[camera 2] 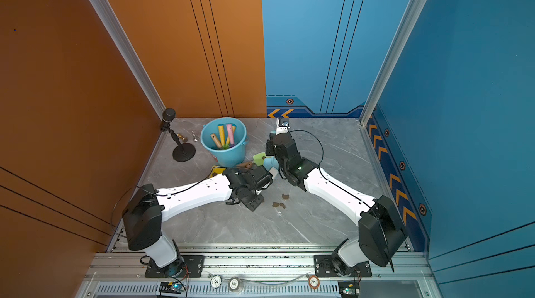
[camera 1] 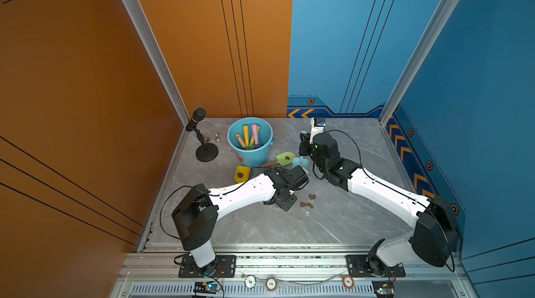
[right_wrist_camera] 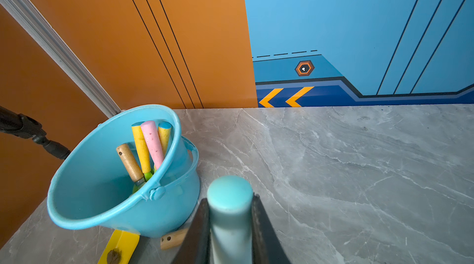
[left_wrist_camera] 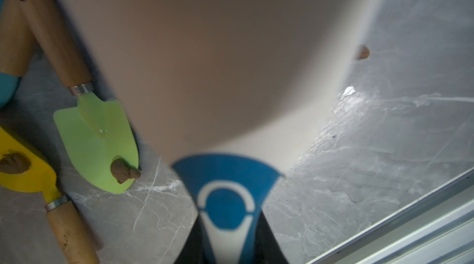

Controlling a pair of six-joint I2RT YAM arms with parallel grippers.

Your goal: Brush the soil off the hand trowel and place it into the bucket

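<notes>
In the left wrist view a wide cream-coloured brush (left_wrist_camera: pixel 232 56) fills the middle, blurred by nearness. My left gripper is shut on its blue end, which bears a white ring. In the right wrist view my right gripper has its fingers close against both sides of an upright teal-ended handle (right_wrist_camera: pixel 229 192). From above, a light-blue blade (camera 1: pixel 301 162) shows below the right gripper, close to the left one. Whether soil is on it cannot be made out. The blue bucket (camera 1: pixel 255 156) stands at the back, left of the right gripper.
Several tool handles (right_wrist_camera: pixel 153 143) stand in the bucket. A yellow trowel (camera 1: pixel 243 173) and a green trowel (left_wrist_camera: pixel 96 135), both with brown clumps, lie on the table. Brown soil bits (camera 1: pixel 306 205) lie toward the front. A dark stand (camera 1: pixel 206 152) occupies the left; the back right is clear.
</notes>
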